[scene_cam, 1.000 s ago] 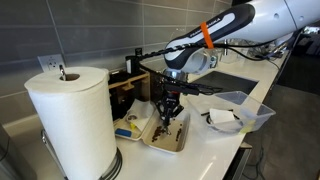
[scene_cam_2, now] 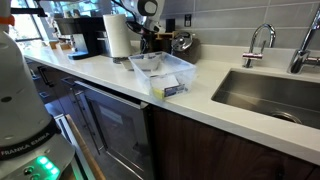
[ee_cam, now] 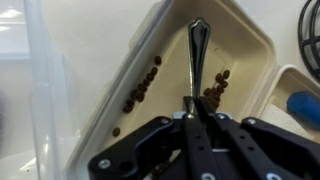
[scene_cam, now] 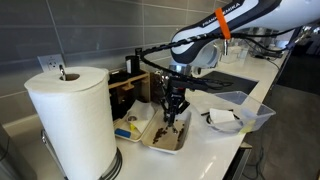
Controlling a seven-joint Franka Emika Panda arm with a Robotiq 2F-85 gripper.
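Observation:
A shiny metal utensil, its handle (ee_cam: 198,45) showing, is gripped in my shut gripper; its other end is hidden by the fingers. Below it lies a shallow beige tray (ee_cam: 150,48) with dark brown beans (ee_cam: 140,90) scattered along its floor. From the first exterior view, the gripper (scene_cam: 173,104) hangs over that tray (scene_cam: 160,148), pointing down. Whether the utensil touches the tray floor cannot be made out.
A clear plastic bin (scene_cam: 248,112) with something white inside stands to the right of the tray. To its left are a paper towel roll (scene_cam: 75,125) and a second tray (scene_cam: 133,122) holding small items. Bare counter (scene_cam: 205,157) lies in front.
The arm and gripper have shifted slightly to the right above the tray. The tray, bin and paper roll look unmoved.

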